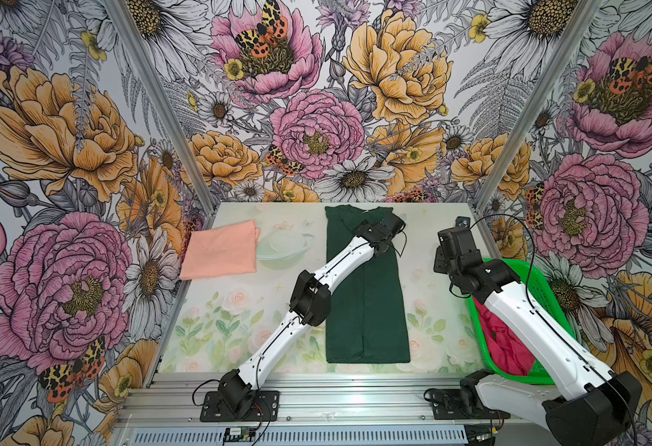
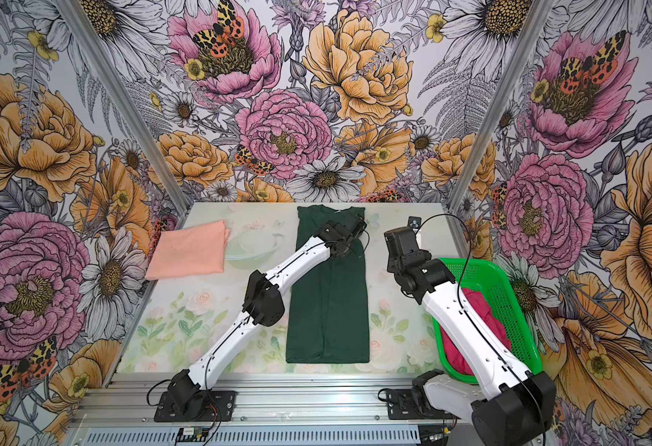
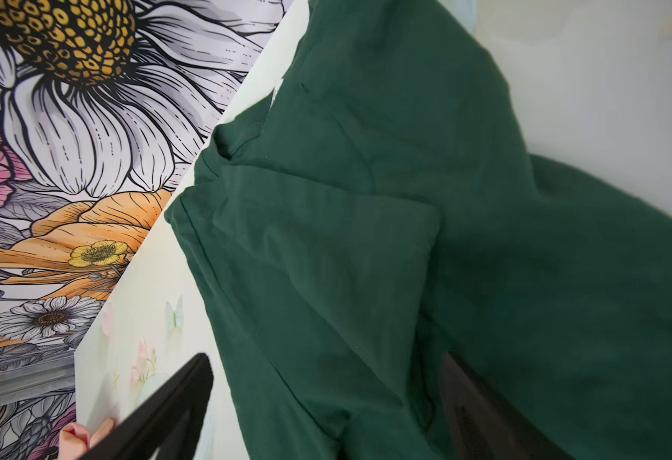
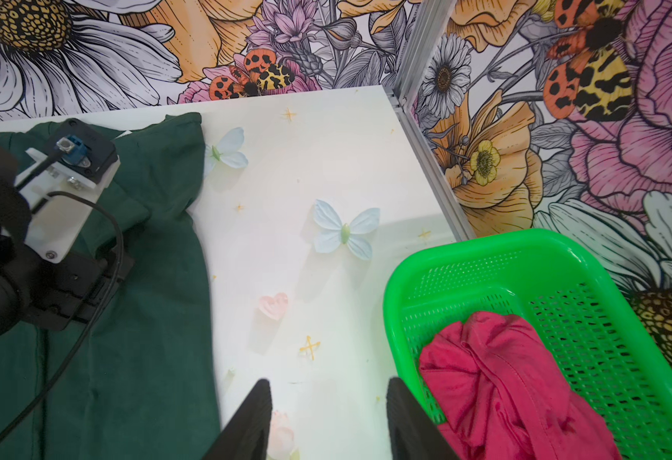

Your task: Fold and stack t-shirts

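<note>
A dark green t-shirt (image 1: 367, 312) lies as a long folded strip down the middle of the table, its upper end rumpled in the left wrist view. My left gripper hangs open low over that upper end, nothing clearly held. My right gripper is open and raised above the table between the green shirt and the basket, with nothing between its fingers. A folded peach t-shirt (image 1: 218, 249) lies at the back left of the table.
A green basket (image 4: 405, 283) holding crumpled red cloth (image 4: 504, 383) stands at the right edge. The table (image 1: 236, 327) is bare at front left and along the strip right of the green shirt. Patterned walls and metal posts enclose the back and sides.
</note>
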